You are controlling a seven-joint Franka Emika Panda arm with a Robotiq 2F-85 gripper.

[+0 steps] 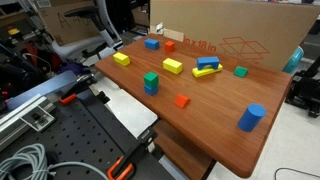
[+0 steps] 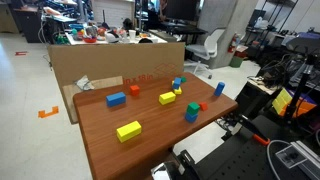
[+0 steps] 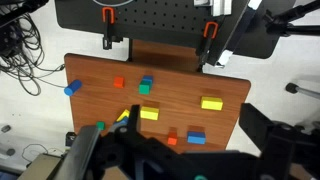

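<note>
On the brown table (image 1: 222,100) lie several coloured blocks. A green block (image 1: 151,78) rests on a blue block (image 1: 151,89) near the front edge, and a red block (image 1: 181,100) lies close by. A blue block (image 1: 207,62) sits on a long yellow block (image 1: 207,71); a green block (image 1: 240,71) is beside them. Single yellow blocks (image 2: 129,131) (image 2: 167,97), a blue block (image 2: 116,99) and a red block (image 2: 134,89) are spread out. A blue cylinder (image 1: 251,117) stands near one corner. My gripper looks open, its dark fingers (image 3: 275,138) wide apart and clear of the blocks.
A cardboard panel (image 1: 240,30) borders the table's back. The black robot stand (image 1: 85,140) faces its front, with loose cables (image 1: 30,160). Bare tabletop separates many blocks. An office chair (image 2: 207,45) stands beyond the table.
</note>
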